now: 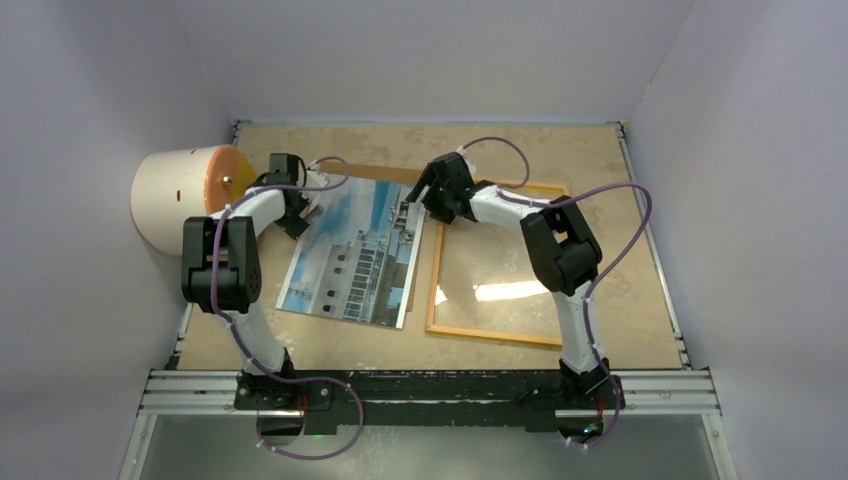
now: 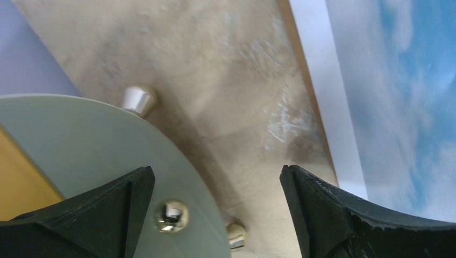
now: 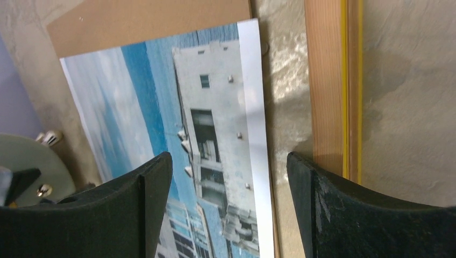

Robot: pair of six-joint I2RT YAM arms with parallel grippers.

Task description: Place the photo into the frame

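The photo [image 1: 350, 255], a building under blue sky with white edges, lies tilted on the table left of the wooden frame [image 1: 436, 270]. Under it, a brown board [image 1: 385, 172] sticks out at the back and right. My left gripper is open beside the photo's left edge; its right finger [image 2: 317, 209] reaches that white margin in the left wrist view. My right gripper stands open around the photo's right edge, one finger over the picture, the other near the frame's side bar [image 3: 327, 107]. Nothing is clamped in either finger.
An orange-faced white cylinder [image 1: 180, 190] stands at the left, close to my left gripper. Clear glass [image 1: 500, 260] with bright reflections fills the frame. Bare table [image 1: 620, 270] shows at the right, and walls enclose the workspace.
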